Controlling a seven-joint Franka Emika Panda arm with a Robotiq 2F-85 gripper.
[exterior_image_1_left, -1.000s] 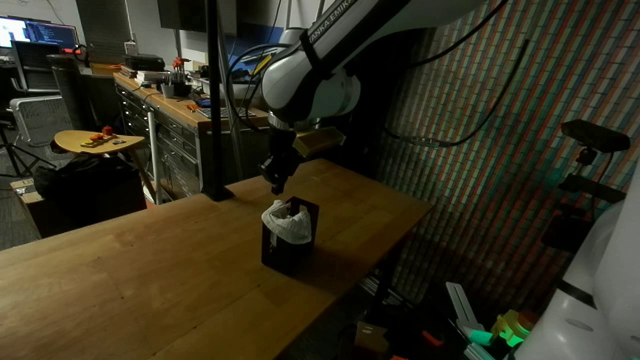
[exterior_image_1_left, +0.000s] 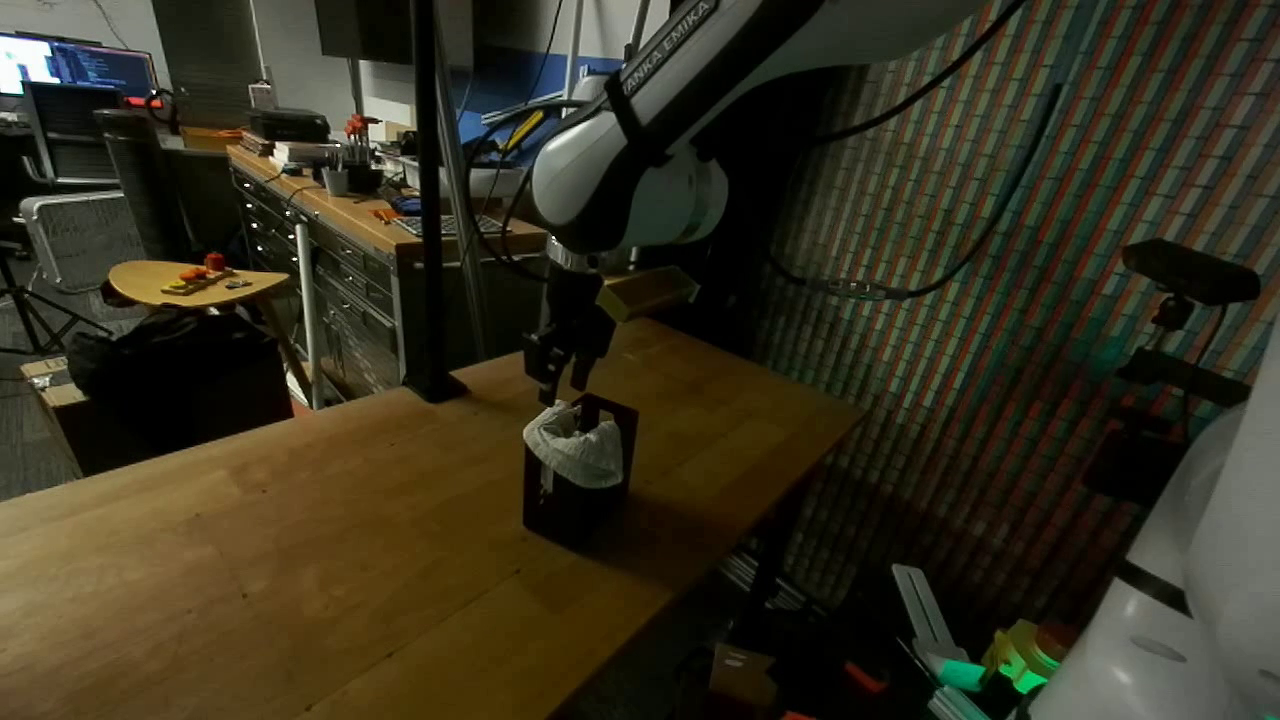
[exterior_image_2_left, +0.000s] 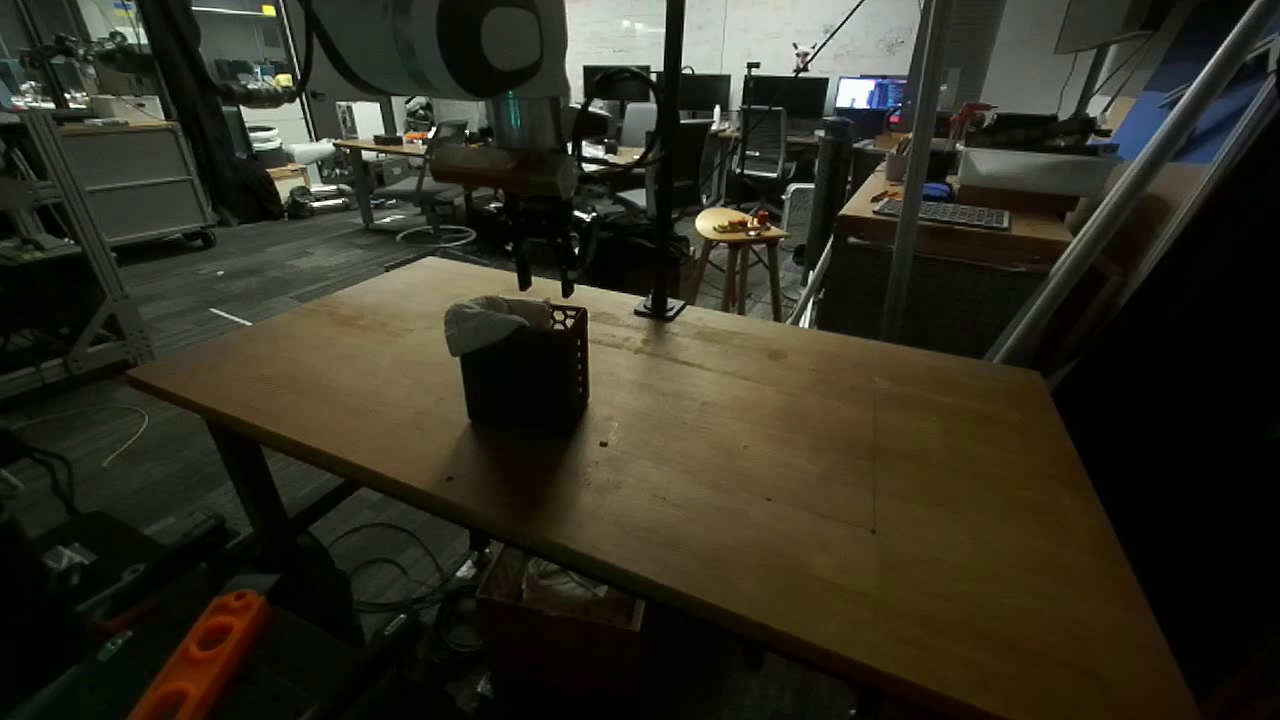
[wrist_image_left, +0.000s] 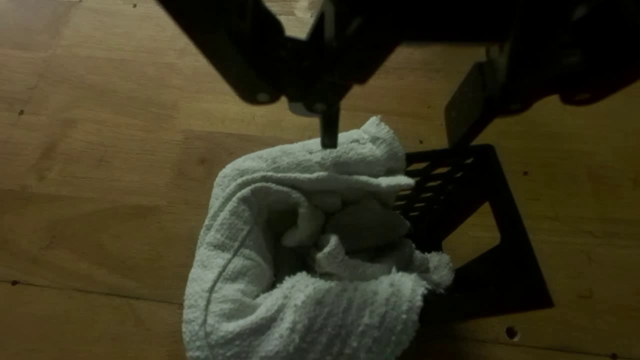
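A black box with cut-out sides (exterior_image_2_left: 524, 390) stands upright on the wooden table. White cloth (wrist_image_left: 240, 288) is bunched in its top and drapes over the rim, as exterior view 1 also shows. My gripper (exterior_image_1_left: 565, 386) hangs above the back of the box, pointing down. In the wrist view its two fingers (wrist_image_left: 329, 127) are spread apart with nothing between them. One finger overlaps the cloth's far edge in that view, the other the box's perforated side; contact cannot be made out. The cloth hides most of the box's inside.
The wooden table (exterior_image_2_left: 768, 480) is bare around the box, with wide free room on one side. A black post (exterior_image_2_left: 661, 307) rises from the table's far edge, near the arm. The table's edge (exterior_image_1_left: 720, 552) runs close to the box in exterior view 1.
The gripper's fingers, close together a second ago, have moved apart. My arm has shifted slightly right and down in exterior view 1. Box and cloth have not moved.
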